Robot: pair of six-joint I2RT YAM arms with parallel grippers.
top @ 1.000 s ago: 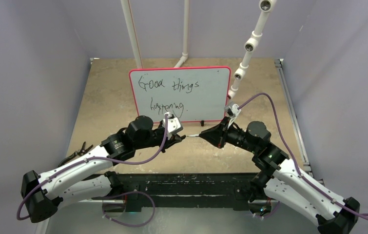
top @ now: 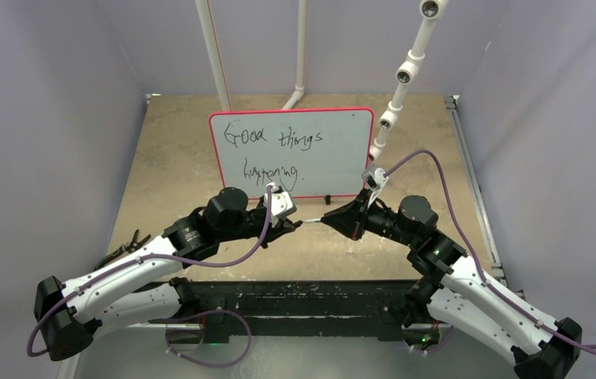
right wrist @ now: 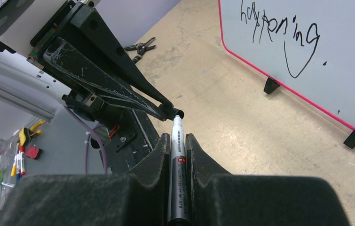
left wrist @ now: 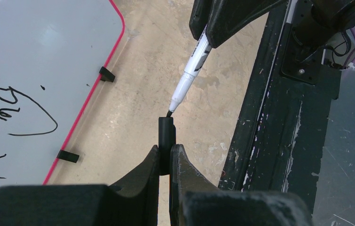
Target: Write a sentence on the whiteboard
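The red-edged whiteboard (top: 334, 158) carries black handwriting (top: 272, 172) reading roughly "Good things happening." In front of it, my right gripper is shut on a white and black marker (left wrist: 197, 60), whose black tip points toward the left arm. Facing it, my left gripper is shut on a small black marker cap (left wrist: 166, 129). In the left wrist view the tip is right at the cap's open end, and the right wrist view shows the white nose by the cap's rim. Whether the tip is just inside or only touching, I cannot tell.
Dark pliers (top: 129, 246) lie at the table's left side, behind the left arm. White pipes (top: 393, 106) stand behind the board. Bare tabletop (top: 322, 257) lies beneath both grippers, up to the black front beam (top: 302, 304).
The right gripper and its marker have shifted very slightly left, toward the cap. The gap between the two grippers is a little smaller; the left arm looks still.
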